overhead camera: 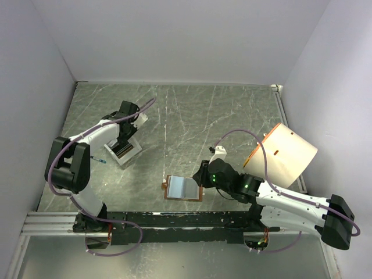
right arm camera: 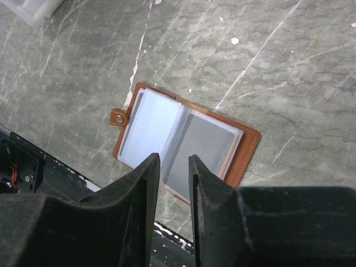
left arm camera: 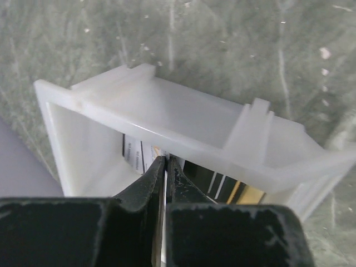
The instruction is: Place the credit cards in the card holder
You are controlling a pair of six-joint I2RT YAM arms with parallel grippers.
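A white tray (overhead camera: 137, 154) with several cards (overhead camera: 122, 151) in it sits at the table's left. In the left wrist view, a pale card (left arm camera: 133, 154) lies at one side of the tray, and dark and gold-striped cards (left arm camera: 225, 186) at the other. My left gripper reaches inside, its fingers shut on a thin edge that appears to be a card seen edge-on; its face is hidden. The brown card holder (right arm camera: 251, 146) lies spread open, its clear sleeves (right arm camera: 147, 128) facing up. Above it, my right gripper is open with nothing between its fingers.
A blue pen-like item (overhead camera: 98, 159) lies left of the tray. At the right, a large cream drum-shaped object with an orange edge (overhead camera: 283, 154) lies beside the right arm. The middle and back of the table are bare.
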